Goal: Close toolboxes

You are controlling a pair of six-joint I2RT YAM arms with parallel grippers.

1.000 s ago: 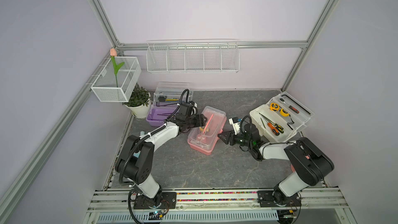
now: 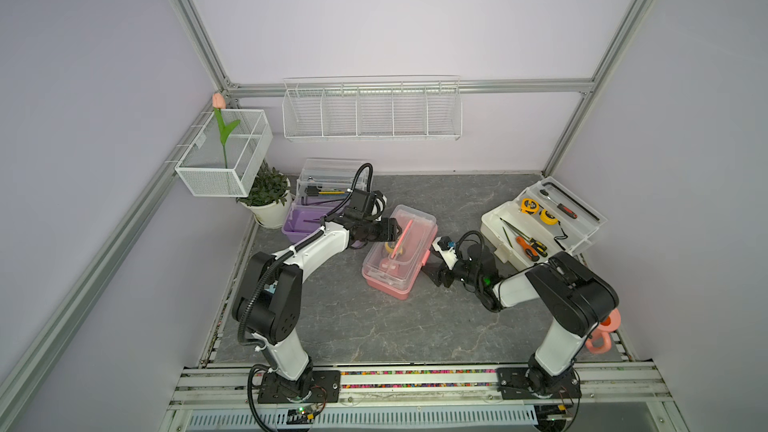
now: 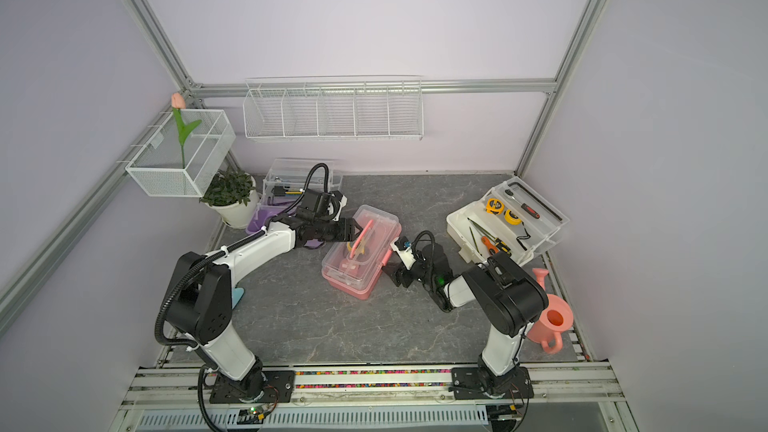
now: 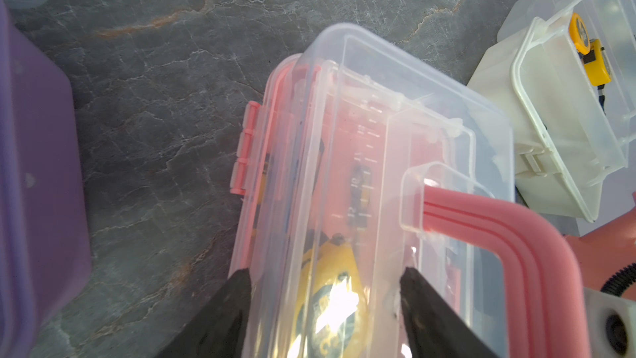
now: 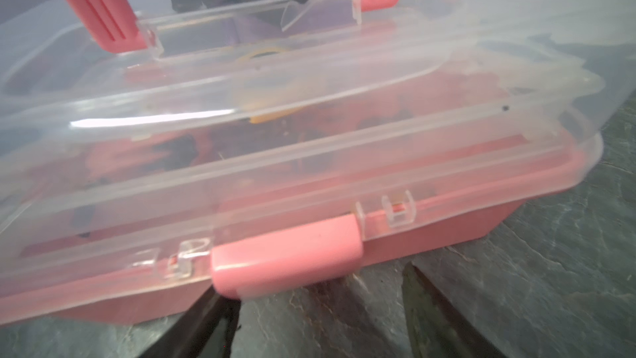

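A pink toolbox (image 2: pixel 404 268) with its clear lid down sits at the table's middle; tools show through it. My left gripper hovers over its lid beside the pink handle (image 4: pixel 503 232), fingers parted, nothing clearly held. My right gripper is open in front of the pink latch (image 5: pixel 285 255) on the box's right side, nothing between its fingers. A purple toolbox (image 2: pixel 300 224) at the back left and a white toolbox (image 2: pixel 500 220) on the right both stand with lids up and tools inside.
A potted plant (image 2: pixel 265 208) stands at the back left, under a wire basket (image 2: pixel 212 180). A pink watering can (image 3: pixel 552 316) is at the right edge. The table's front middle and back middle are clear.
My left gripper has moved slightly to the right over the lid. My right gripper's arm shifted inward. The pink box looks unmoved.
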